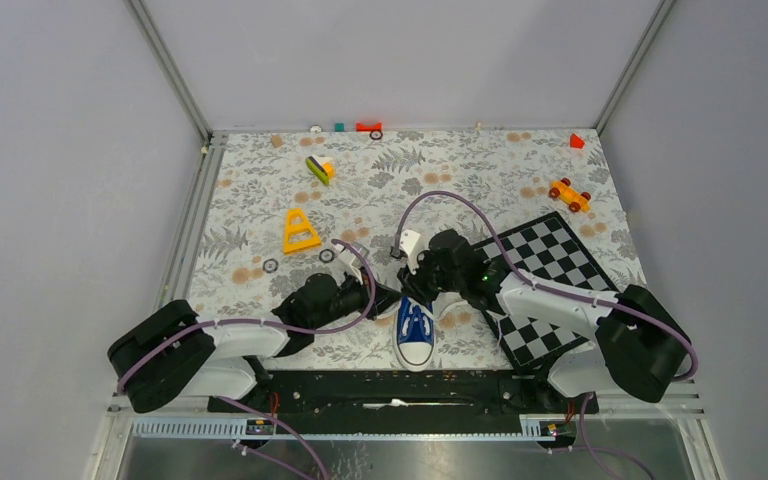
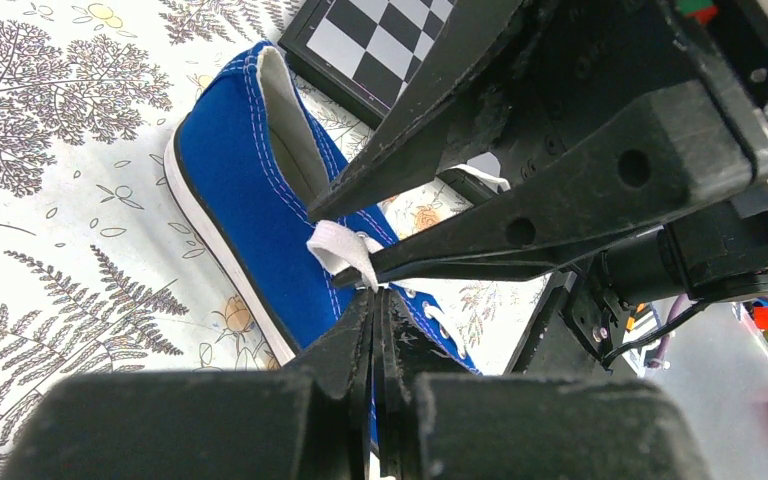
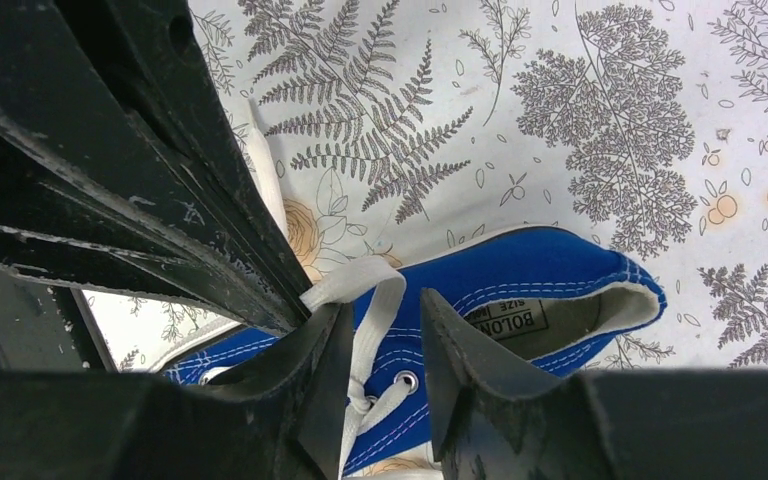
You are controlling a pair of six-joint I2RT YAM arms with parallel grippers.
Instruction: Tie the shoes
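A blue shoe [image 1: 415,330] with white laces stands between the grippers, toe toward the front edge. My left gripper is shut, with a white lace [image 2: 340,246] running up from its fingertips in a small loop above the shoe's side. My right gripper is part open over the shoe, and the lace loop [image 3: 385,285] rises between its fingers. In the left wrist view, its fingers [image 2: 440,150] straddle the loop. A small lace knot [image 3: 357,396] shows near an eyelet. The grippers hide part of the lacing in the top view.
A checkered board [image 1: 550,262] lies under and beside the right arm. A yellow triangular piece [image 1: 300,232] and small dark rings sit left of the shoe. A yellow toy car [image 1: 569,195] is at the far right. The back middle has a few small pieces along its edge.
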